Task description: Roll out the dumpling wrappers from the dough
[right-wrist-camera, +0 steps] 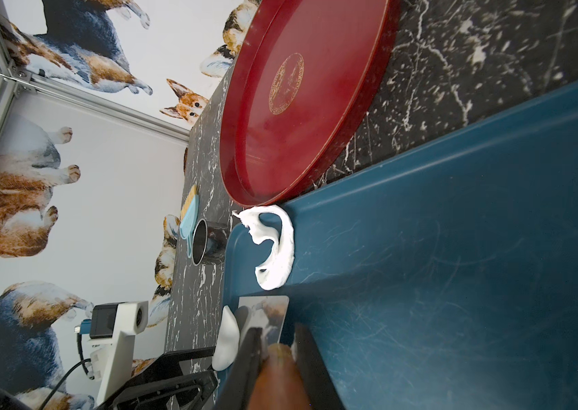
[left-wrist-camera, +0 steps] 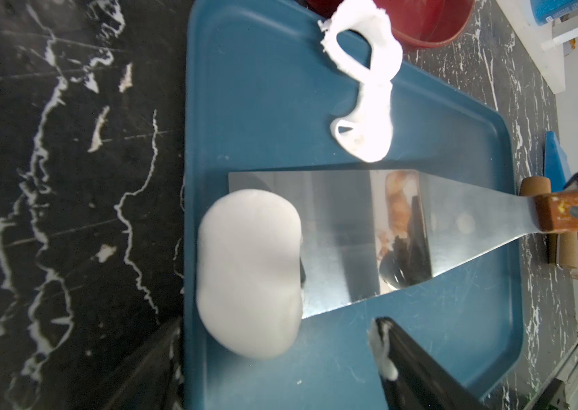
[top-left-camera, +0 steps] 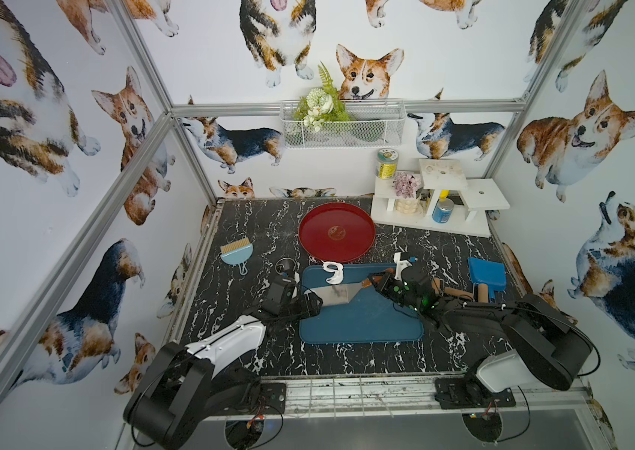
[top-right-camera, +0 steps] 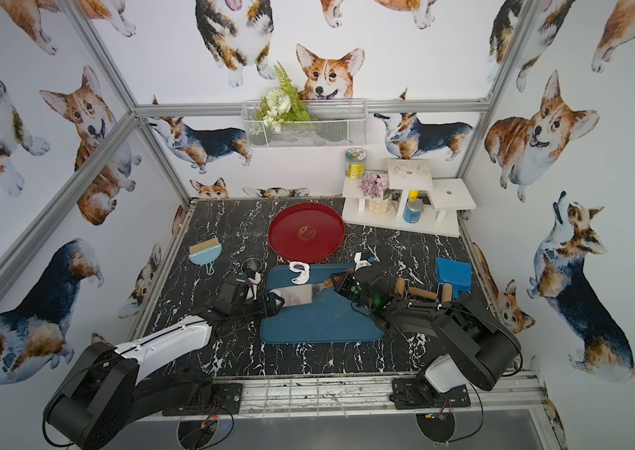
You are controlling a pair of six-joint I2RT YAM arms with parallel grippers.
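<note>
A flat steel scraper [left-wrist-camera: 336, 232] lies low over the blue tray [left-wrist-camera: 268, 102], its wooden handle [right-wrist-camera: 278, 382] gripped by my right gripper. A smooth white dough lump [left-wrist-camera: 250, 273] sits at the blade's left end, by the tray's left rim; whether it rests on the blade or against its edge I cannot tell. My left gripper is part open just in front of the lump, with fingers [left-wrist-camera: 405, 362] apart from it. A curled strip of white dough [right-wrist-camera: 278, 256] rests at the tray's far left.
A round red tray [top-left-camera: 337, 232] stands just behind the blue one. At the right are a rolling pin [top-left-camera: 456, 293] and a blue dustpan [top-left-camera: 487, 273]; at the left, a small brush [top-left-camera: 236, 252] and a metal cup [right-wrist-camera: 208, 242]. The blue tray's front is bare.
</note>
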